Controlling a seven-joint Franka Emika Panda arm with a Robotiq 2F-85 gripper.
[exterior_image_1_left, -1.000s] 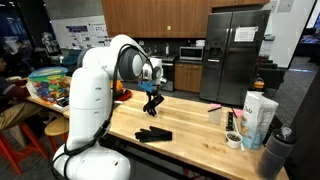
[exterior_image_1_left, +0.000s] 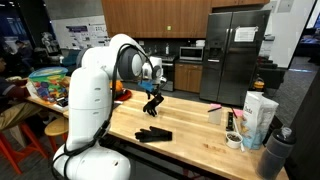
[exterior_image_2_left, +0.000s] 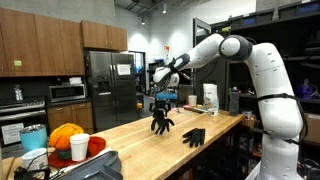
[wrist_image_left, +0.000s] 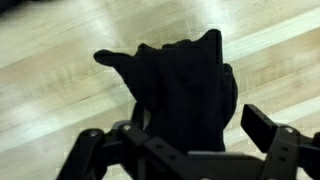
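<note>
In the wrist view a black cloth piece, glove-like in shape (wrist_image_left: 185, 85), is draped over something pale on the light wooden table below my gripper. The fingers stand wide apart, one on either side of its lower part. Exterior view 1 puts the gripper (exterior_image_1_left: 153, 104) low over the table. A black glove (exterior_image_1_left: 154, 134) rests flat on the tabletop nearer the camera, and exterior view 2 also has this glove (exterior_image_2_left: 194, 135) apart from the gripper (exterior_image_2_left: 161, 121). Whether the fingers touch the cloth cannot be made out.
A white bag (exterior_image_1_left: 258, 118), a small bowl (exterior_image_1_left: 233, 139) and a dark canister (exterior_image_1_left: 276, 152) stand at the table's right end. A red tray (exterior_image_2_left: 92, 146) and a white cup (exterior_image_2_left: 80, 147) are at the other end. The tabletop between is mostly bare.
</note>
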